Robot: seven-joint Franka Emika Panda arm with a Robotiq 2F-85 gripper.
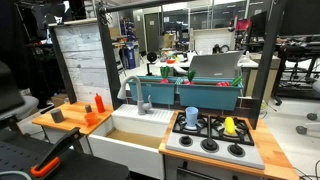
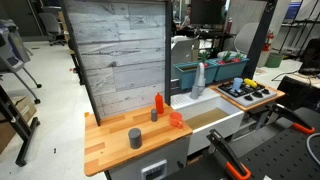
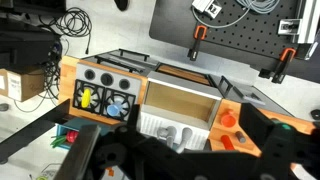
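My gripper is open, its two dark fingers spread wide at the bottom of the wrist view, with nothing held between them. It hangs high above the toy kitchen, over the sink side. On the stove (image 1: pixel 185 150) stand a blue cup (image 1: pixel 191 116) and a yellow object (image 1: pixel 230 126). Left of the stove is the sink basin (image 1: pixel 135 140), which looks empty. An orange-red cup or bowl (image 2: pixel 177 119) sits on the wooden counter left of the sink, with a red bottle (image 2: pixel 159 103) behind it. Neither exterior view shows the fingertips clearly.
Two grey cups, one larger (image 2: pixel 135 138) and one small (image 2: pixel 154 115), stand on the left counter. A faucet (image 1: pixel 140 95) rises behind the sink, and teal planter boxes (image 1: pixel 210 95) line the back. Dark posts and a shelf frame the kitchen.
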